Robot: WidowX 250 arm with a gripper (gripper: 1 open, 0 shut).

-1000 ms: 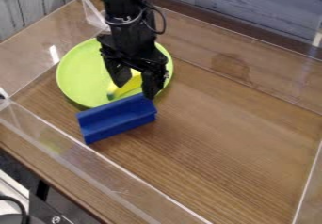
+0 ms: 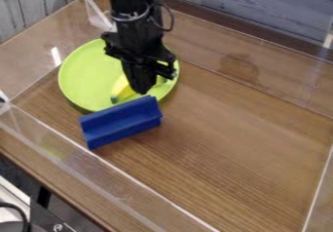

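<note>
The black gripper [image 2: 140, 78] hangs over a green plate [image 2: 81, 78], its fingertips low above the plate's middle. A yellow object [image 2: 121, 91] lies on the plate, partly hidden behind the gripper. A blue block [image 2: 120, 123] lies on the table just in front of the plate, at its near edge. The gripper looks shut, with nothing clearly visible between its fingers.
The wooden table [image 2: 240, 138] is clear to the right and in the front. Its left edge runs diagonally at lower left. A pale wall stands at the back.
The gripper has shifted slightly and its fingers appear closer together than a second ago. The plate, yellow object and blue block look unmoved.
</note>
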